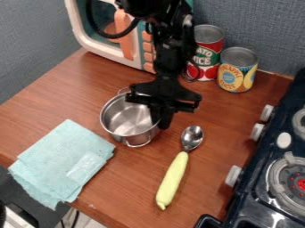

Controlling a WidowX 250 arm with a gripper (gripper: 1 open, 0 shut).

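Observation:
My black gripper (165,109) hangs low over the right side of a steel pot (121,120), its fingers pointing down at the pot's right rim or just inside it; whether they hold anything is hard to tell. A spoon with a steel bowl and pale yellow handle (173,178) lies to the right of the pot. A light blue folded cloth (63,158) lies at the front left of the wooden counter.
A black stove (256,200) with knobs fills the right side. Two cans, a red one (204,55) and a yellow one (237,69), stand at the back beside a toy microwave (107,27). The counter's left part is clear except for the cloth.

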